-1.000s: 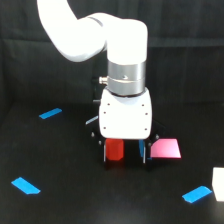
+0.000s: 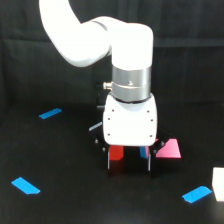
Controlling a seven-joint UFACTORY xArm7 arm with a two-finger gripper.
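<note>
My white arm (image 2: 131, 60) reaches down from above to the centre of the camera view, with the gripper (image 2: 129, 164) low over the dark surface. Its dark fingers stand on either side of a red block (image 2: 116, 152). A blue piece (image 2: 143, 151) shows behind the right finger. The hand hides much of what lies beneath it, and whether the fingers touch the red block is unclear.
A pink piece (image 2: 168, 149) lies to the right. Blue strips lie at left front (image 2: 25, 186), back left (image 2: 50, 113) and right front (image 2: 197, 194). A white object (image 2: 218, 183) sits at the right edge. The left middle is clear.
The arm and gripper have moved slightly right and to the front. The red block now shows less below the hand.
</note>
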